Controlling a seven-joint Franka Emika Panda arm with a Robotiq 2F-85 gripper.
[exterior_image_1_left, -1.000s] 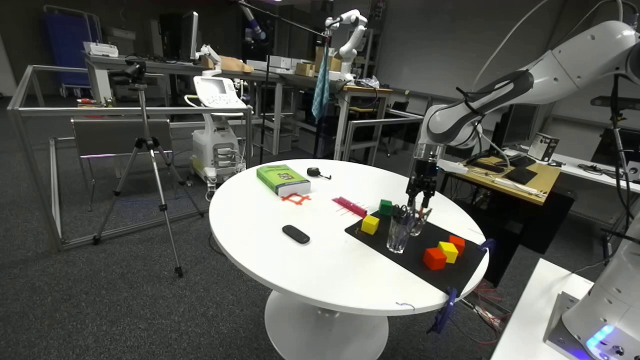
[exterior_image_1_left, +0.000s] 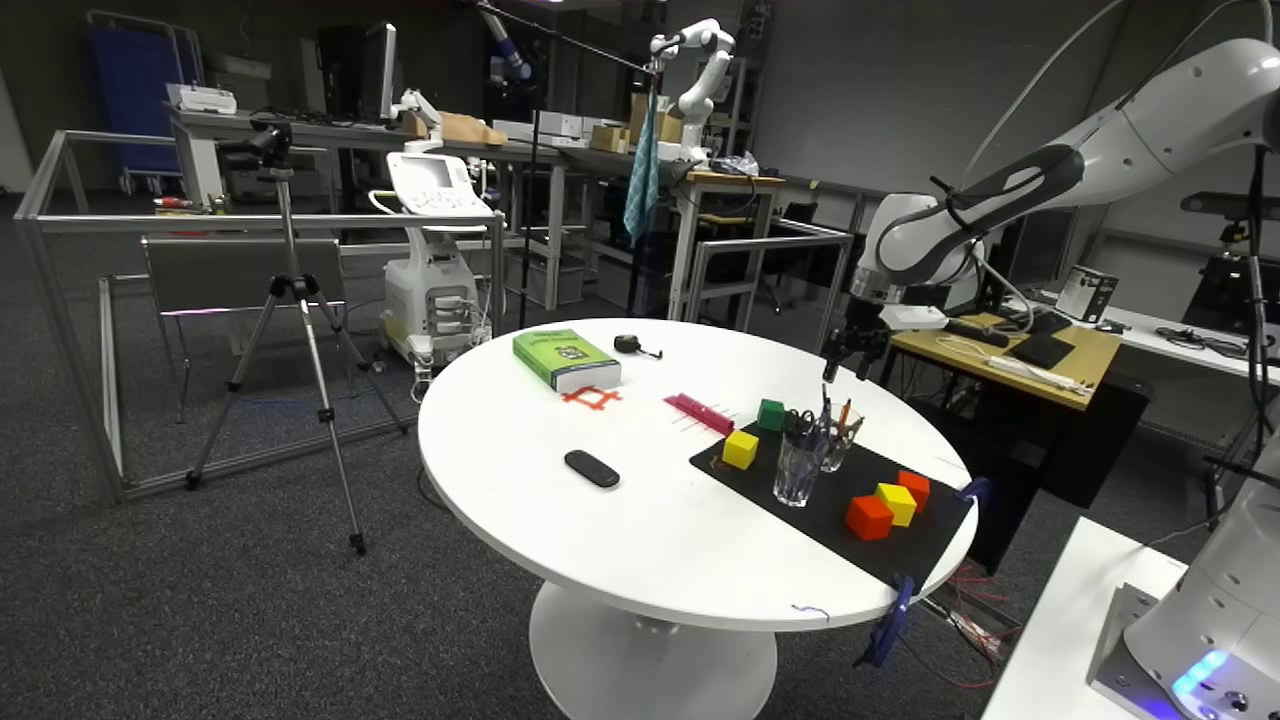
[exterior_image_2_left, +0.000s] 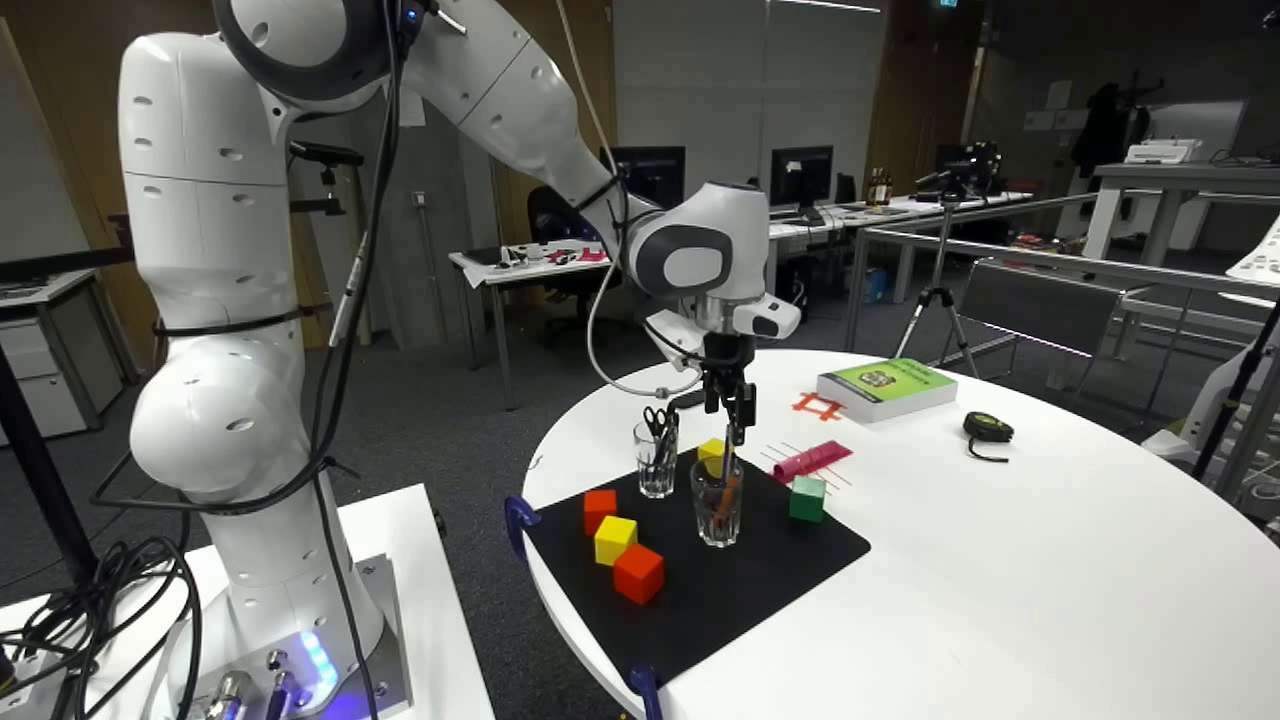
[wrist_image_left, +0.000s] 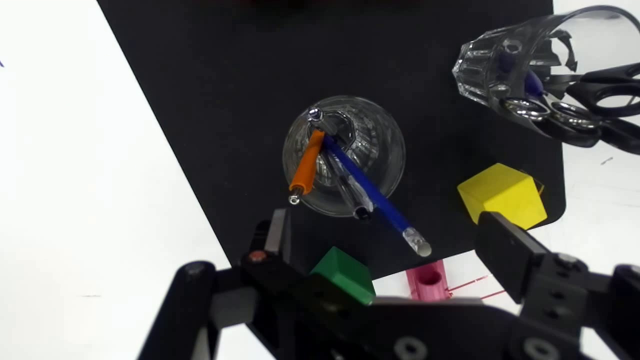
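Note:
My gripper is open, its two fingers wide apart and nothing held. It hangs above the glass of pens (wrist_image_left: 387, 141), which stands on the black mat (wrist_image_left: 240, 90). In this glass lean an orange pen (wrist_image_left: 307, 163), a blue pencil (wrist_image_left: 372, 189) and clear pens. The pencil's top end points toward the gap between the fingers. A second glass (wrist_image_left: 480, 69) holds scissors (wrist_image_left: 606, 90). In exterior view 2 the gripper (exterior_image_2_left: 729, 414) is just above the pens. The green cube (wrist_image_left: 345, 276) is partly hidden behind the gripper in the wrist view.
A yellow cube (wrist_image_left: 504, 195) is near the mat's corner. Two red cubes (exterior_image_2_left: 638, 574) and another yellow cube (exterior_image_2_left: 615, 540) sit at the mat's other side. A pink piece (exterior_image_1_left: 699, 414), green book (exterior_image_1_left: 566, 360), tape measure (exterior_image_1_left: 636, 346) and black oblong object (exterior_image_1_left: 591, 468) lie elsewhere.
My gripper has moved up from the glass of pens and tilted. The blue pencil now sticks up visibly from the glass; the cubes and both glasses have stayed in place.

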